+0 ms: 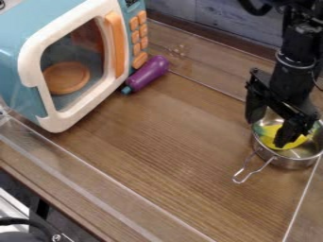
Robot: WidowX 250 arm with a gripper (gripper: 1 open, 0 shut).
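My black gripper (278,118) hangs at the right over a small steel pot (285,160) with a wire handle that points toward the front. Its fingers are open and reach down at the pot's rim, around a yellow object (284,139) with a green part inside the pot. The fingertips partly hide that object, and whether they touch it I cannot tell.
A toy microwave (63,57) in light blue and white, its window showing an orange plate, fills the upper left. A purple eggplant (147,73) lies beside it. The middle of the wooden counter (151,151) is clear. A wall runs along the back.
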